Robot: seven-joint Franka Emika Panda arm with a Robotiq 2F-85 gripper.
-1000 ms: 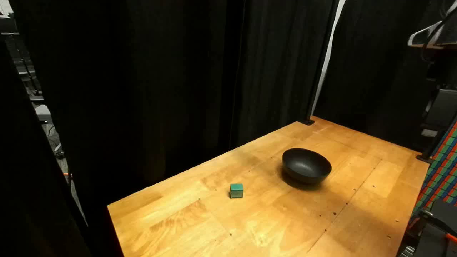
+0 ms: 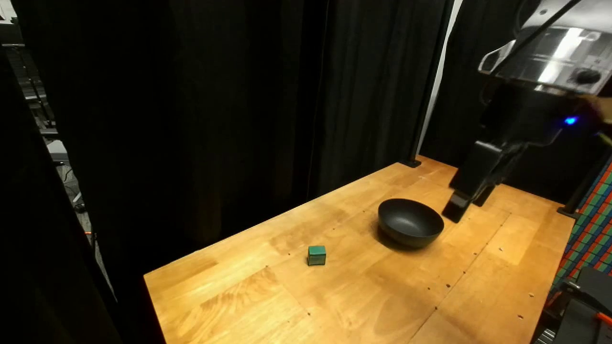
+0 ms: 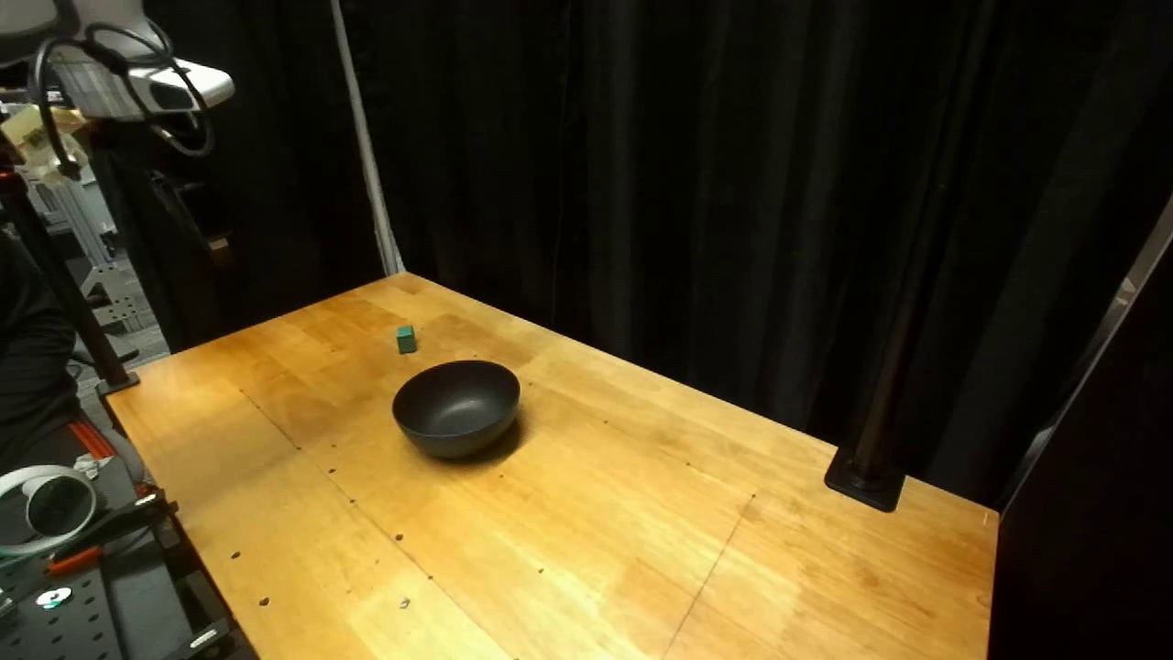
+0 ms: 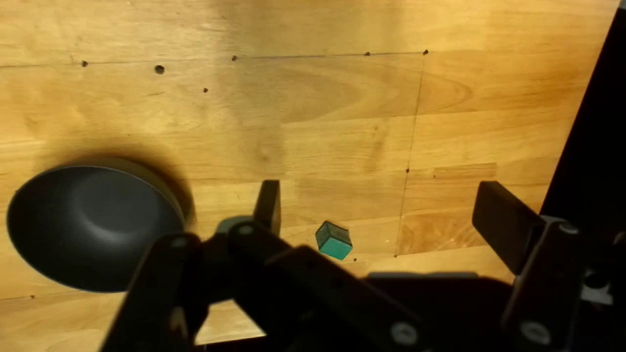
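A small green cube (image 2: 316, 255) sits on the wooden table, apart from a round black bowl (image 2: 410, 223). In the other exterior view the cube (image 3: 406, 339) lies behind the bowl (image 3: 456, 409). My gripper is open and high above the table, its fingers spread wide with nothing between them. Looking down from the wrist, the cube (image 4: 334, 240) appears between the fingers but far below them, and the bowl (image 4: 97, 226) is off to the left, partly covered by the gripper's body. The bowl looks empty.
Bare wooden table (image 3: 616, 517) surrounds both objects. Black curtains hang along its far side. A post base (image 3: 865, 479) stands near one table corner. A cart with tape and tools (image 3: 82, 561) sits beside the near edge.
In exterior view 1, the arm and gripper have come from the right edge further into view, leftward towards the bowl's side. Cube and bowl have stayed in place.
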